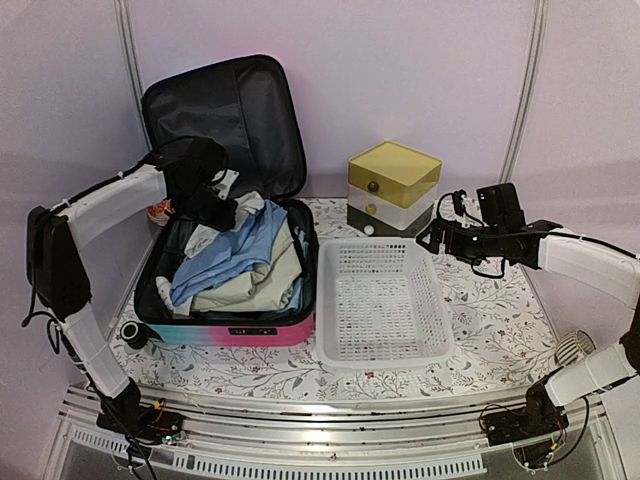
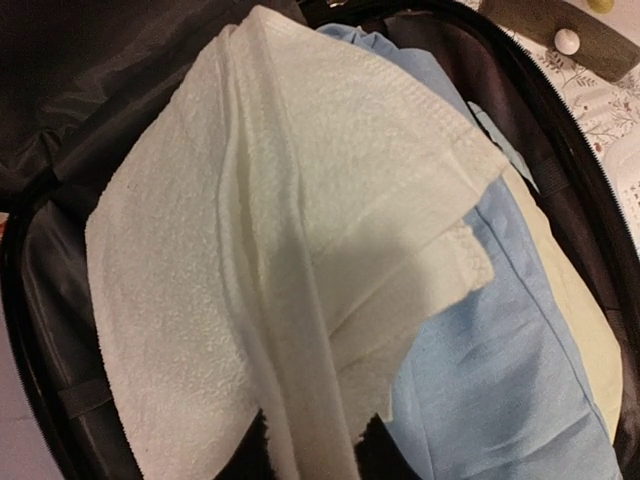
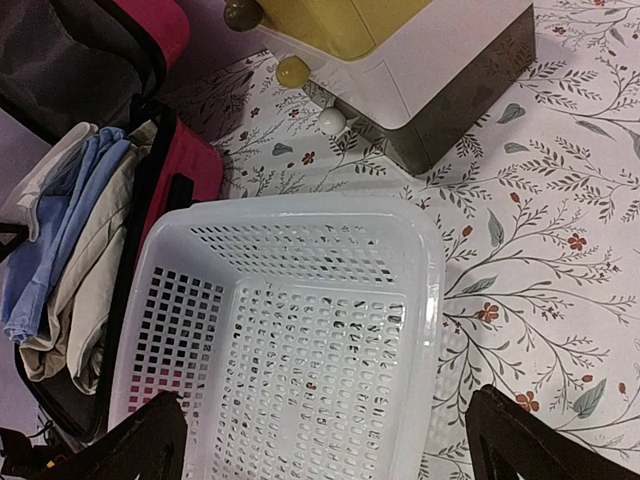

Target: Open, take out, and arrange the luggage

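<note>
The suitcase [image 1: 250,333] stands open at the left, its dark lid leaning back. On its clothes lies a white towel [image 2: 170,250], over a folded blue garment [image 1: 230,262] and a beige garment [image 1: 275,280]. My left gripper is over the towel, fingers apart, with a raised towel fold running between them; the top view hides this contact behind the arm. A white perforated basket [image 1: 440,345] is empty, right of the suitcase. Beside its back right corner my right gripper [image 1: 431,238] hangs open and empty; in the right wrist view its fingers [image 3: 130,440] are spread.
Behind the basket stands a stacked drawer box [image 1: 395,165] with a yellow top. A small dark round object [image 1: 133,334] lies by the suitcase's front left corner. The patterned table [image 1: 500,330] is clear to the right of the basket.
</note>
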